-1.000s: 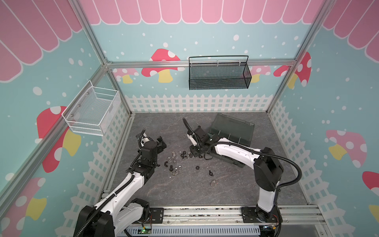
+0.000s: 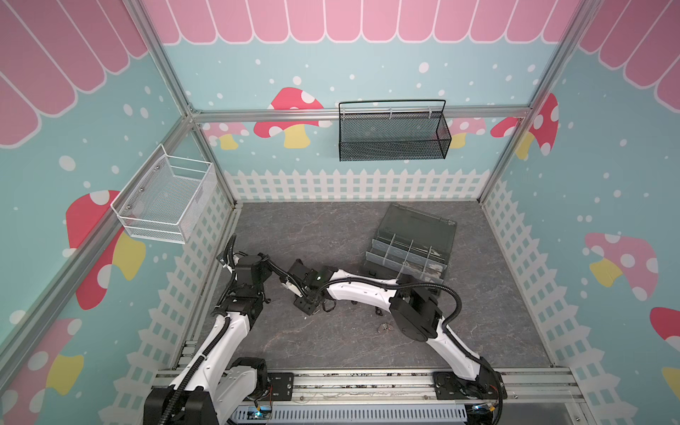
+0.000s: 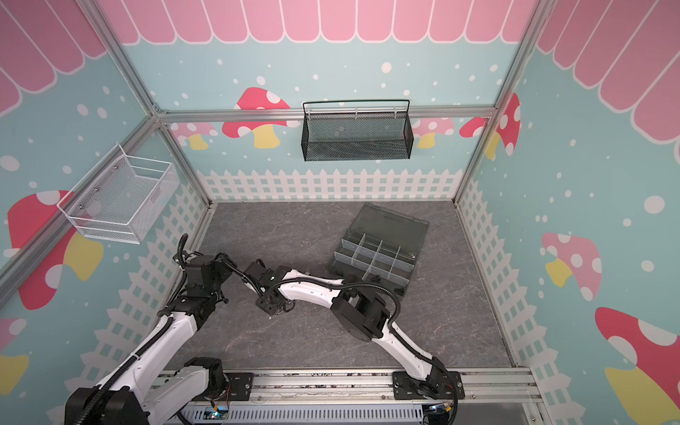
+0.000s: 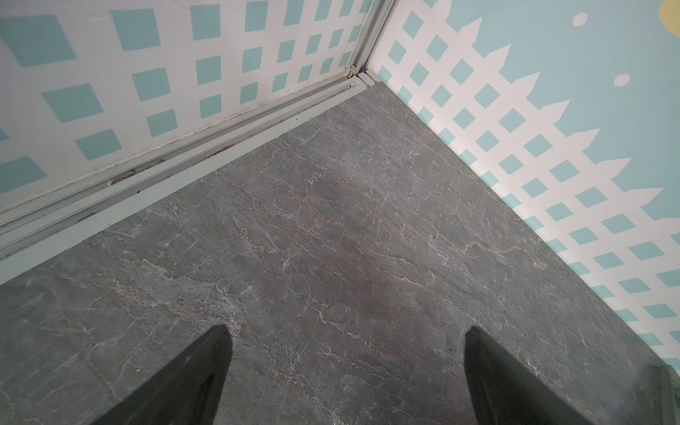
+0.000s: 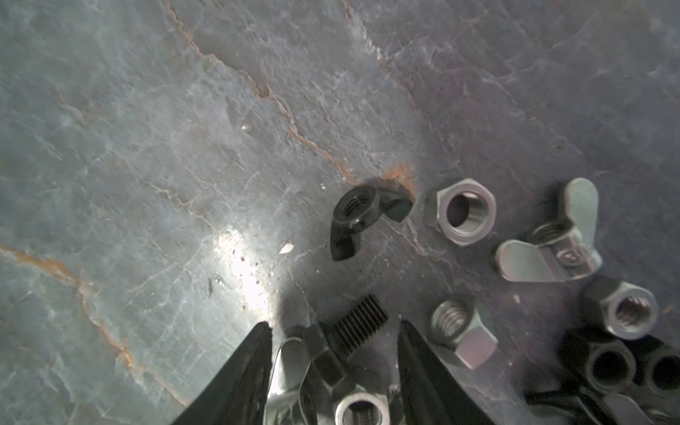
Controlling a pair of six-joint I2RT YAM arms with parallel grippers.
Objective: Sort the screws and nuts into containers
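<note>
Loose hardware lies on the grey tabletop under my right gripper, whose fingers stand open. Toward the bottom of the right wrist view, a dark bolt (image 5: 354,329) and a silver nut (image 5: 361,409) show in the gap between those fingers, touched by neither as far as I can see. Beyond them are a black wing nut (image 5: 357,212), a silver hex nut (image 5: 464,211), a tilted nut (image 5: 462,329) and a silver wing nut (image 5: 556,244). My left gripper is open over bare tabletop. The divided box (image 3: 375,258) stands with its lid up.
Several more nuts crowd the right wrist view's lower right, including a dark one (image 5: 609,364). A wing nut (image 2: 384,327) lies near the front. A black wire basket (image 2: 394,134) and a white one (image 2: 166,198) hang on the walls. The table's right side is clear.
My right arm has swung left and forward from near the box to over the left part of the scattered pieces, covering most of them. My left arm has drawn back left.
</note>
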